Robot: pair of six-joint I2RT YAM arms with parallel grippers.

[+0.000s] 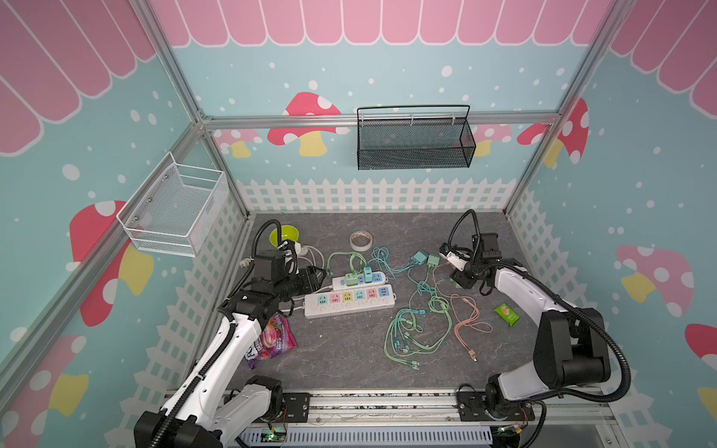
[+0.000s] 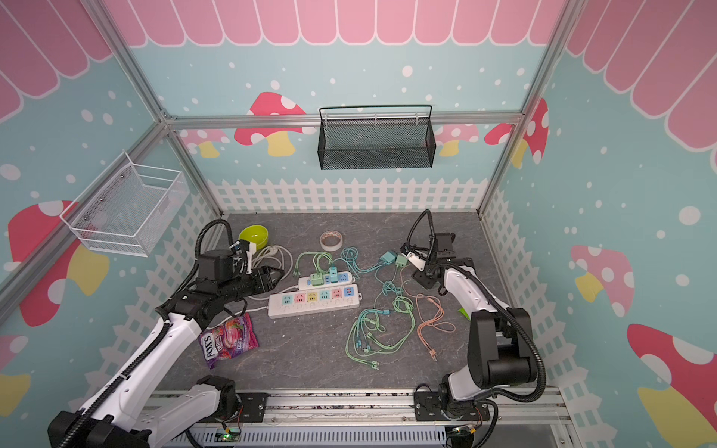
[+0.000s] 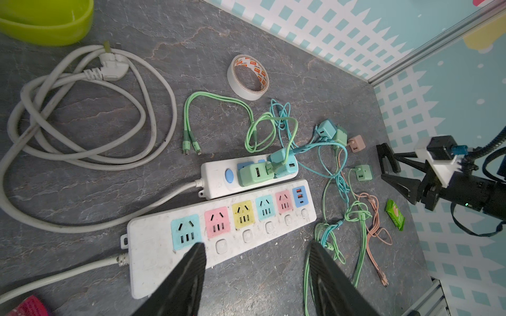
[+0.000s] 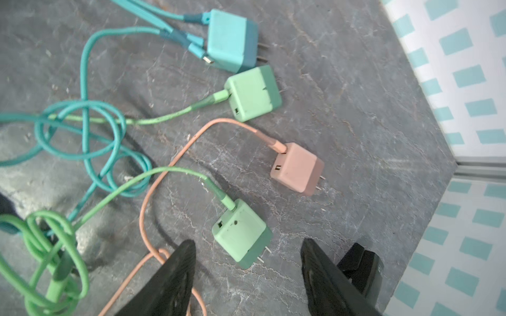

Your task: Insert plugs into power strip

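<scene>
A long white power strip (image 3: 221, 237) with empty coloured sockets lies in front of a shorter strip (image 3: 213, 179) holding a green plug (image 3: 255, 173) and a blue plug (image 3: 284, 166). My open left gripper hangs above them. In the right wrist view, my open right gripper is over a green charger (image 4: 239, 231), with nothing held; a pink charger (image 4: 296, 167), another green charger (image 4: 253, 92) and a blue charger (image 4: 232, 39) lie beyond it, each on a cable.
Tangled cables (image 1: 418, 328) cover the centre right. A lime bowl (image 3: 42, 21), tape roll (image 3: 247, 92), purple snack bag (image 2: 227, 339) and green packet (image 1: 506, 313) lie around. The front middle-left table is clear. Mesh baskets hang on the walls.
</scene>
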